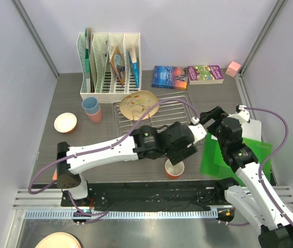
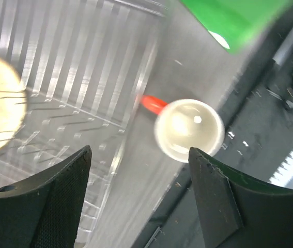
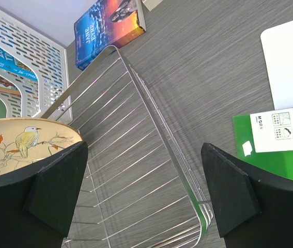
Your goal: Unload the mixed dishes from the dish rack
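The wire dish rack (image 1: 177, 111) stands mid-table, with a bird-patterned plate (image 1: 139, 105) leaning at its back left. In the right wrist view, that plate (image 3: 27, 137) shows at the left. A white-lined orange bowl or cup (image 1: 174, 169) sits on the table in front of the rack; in the left wrist view the cup (image 2: 190, 130) lies just beyond the fingers. My left gripper is open above the table with nothing between its fingers. My right gripper also stands open and empty, over the rack's right side.
A white file organizer (image 1: 108, 64) holds books at the back left. Blue and pink cups (image 1: 90, 105) and a small bowl (image 1: 65, 122) occupy the left side. Two books (image 1: 170, 77) lie behind the rack; a green clip file (image 1: 260, 150) is at right.
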